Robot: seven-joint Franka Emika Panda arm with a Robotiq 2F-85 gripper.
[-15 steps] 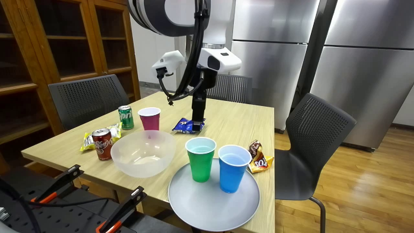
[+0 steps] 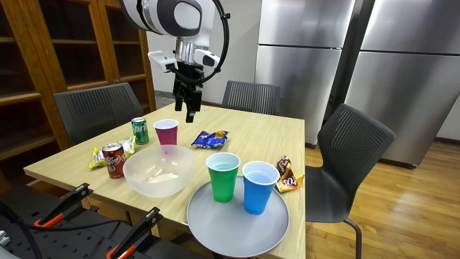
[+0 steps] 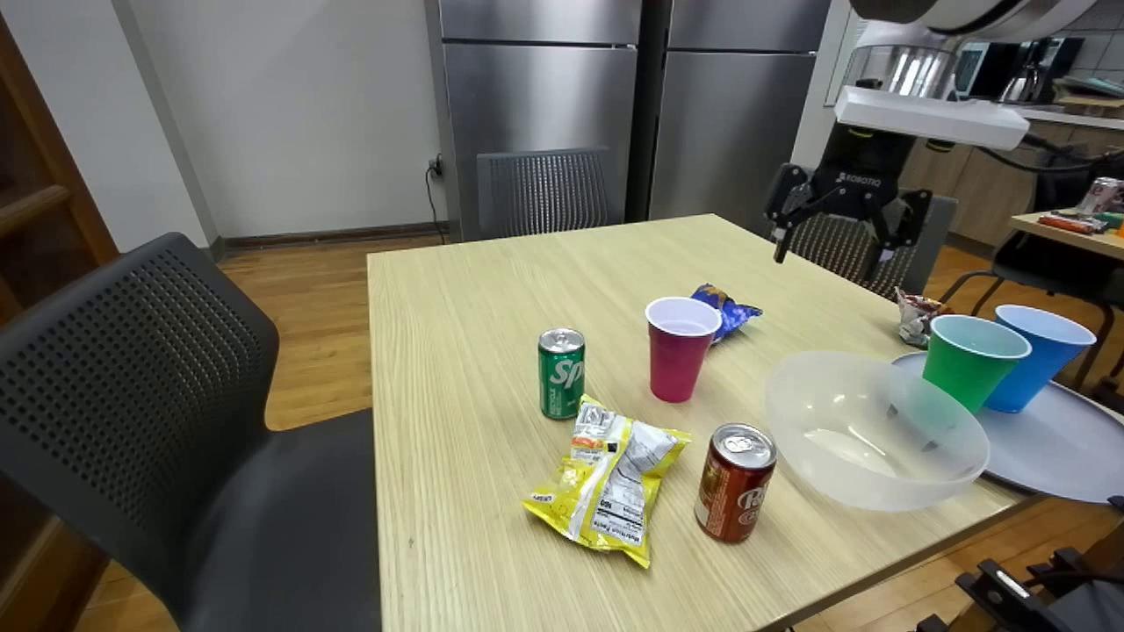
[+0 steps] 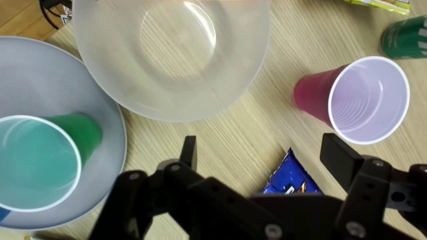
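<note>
My gripper (image 3: 828,259) hangs open above the table, nothing between its fingers. In the wrist view, a blue snack bag (image 4: 291,176) lies below and between the spread fingers, partly hidden by the gripper body. A magenta cup (image 2: 167,133) with a white inside stands upright near that bag. The frosted bowl (image 2: 159,172) looks empty. On the grey round tray (image 2: 237,235) stand a green cup (image 2: 222,183) and a blue cup (image 2: 257,194), side by side.
Left of the bowl are a Dr Pepper can (image 3: 734,495), a yellow chip bag (image 3: 611,484) and a green Sprite can (image 3: 561,374). A brown and orange snack bag (image 2: 288,177) lies by the right edge. The far table (image 2: 254,121) has a can and other things on it.
My gripper has moved left and up in exterior view 1, from in front of the blue bag to above and behind the magenta cup, and has turned. The table objects have stayed put.
</note>
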